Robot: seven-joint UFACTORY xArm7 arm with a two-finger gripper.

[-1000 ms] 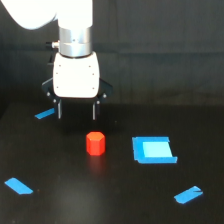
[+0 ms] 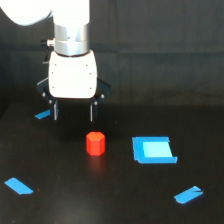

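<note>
A small red block (image 2: 95, 143) sits on the dark table near the middle of the view. My gripper (image 2: 74, 113) hangs behind it and a little to its left, its white hand (image 2: 73, 75) pointing down. The two dark fingers stand wide apart, with nothing seen between them. They are hard to make out against the black background. To the right of the block, a pale square framed in blue tape (image 2: 156, 150) lies flat and bare on the table.
Blue tape strips lie at the front left (image 2: 18, 186), at the front right (image 2: 187, 194) and behind on the left (image 2: 43, 115). Between the red block and the taped square the table is clear. A dark curtain (image 2: 160, 60) closes off the back.
My gripper has shifted slightly to the left, its fingers still apart. The red block and the taped square have not moved.
</note>
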